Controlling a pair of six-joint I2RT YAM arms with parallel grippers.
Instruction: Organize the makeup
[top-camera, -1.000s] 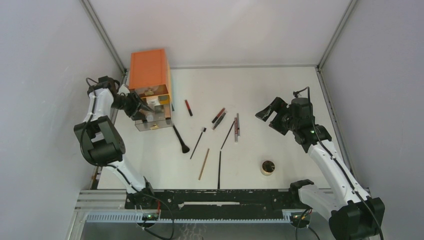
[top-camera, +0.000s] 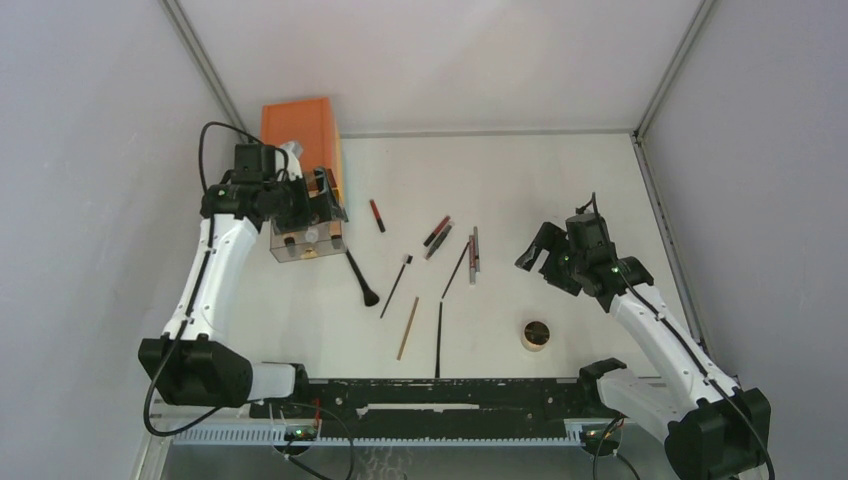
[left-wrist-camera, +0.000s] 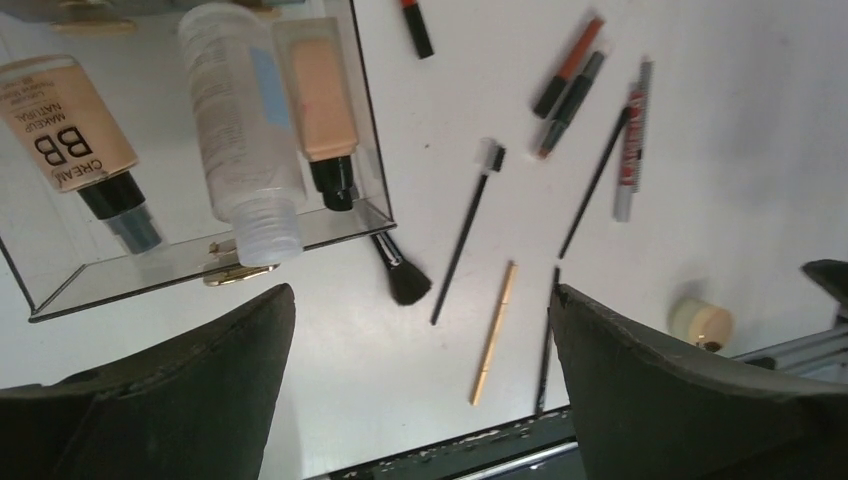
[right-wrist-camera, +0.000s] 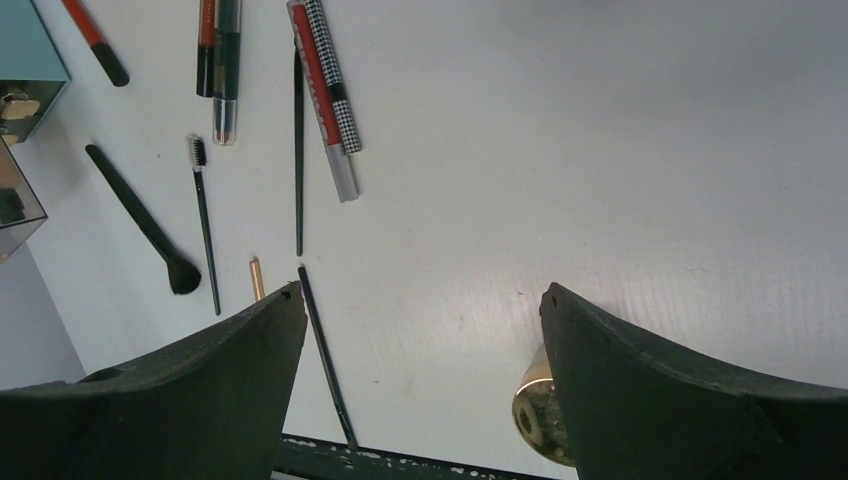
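Note:
An orange drawer box (top-camera: 298, 125) stands at back left, its clear lower drawer (top-camera: 285, 250) pulled out, holding a BB cream tube (left-wrist-camera: 65, 120), a clear bottle (left-wrist-camera: 240, 130) and a foundation bottle (left-wrist-camera: 325, 95). My open left gripper (top-camera: 328, 197) is above the drawer, empty. Loose on the table lie a large brush (top-camera: 362, 285), a spoolie (top-camera: 395, 288), thin brushes (top-camera: 438, 340), a wooden stick (top-camera: 408, 328), red and dark pencils (top-camera: 437, 230) and a round jar (top-camera: 535, 334). My open right gripper (top-camera: 533, 255) hovers empty above the right side.
The table's back and right are mostly clear. A dark rail (top-camera: 500, 395) runs along the front edge; grey walls stand at both sides and behind.
My left arm has swung up and to the right, from the drawer's left side to over it. The right gripper has shifted only slightly; the table items are unchanged.

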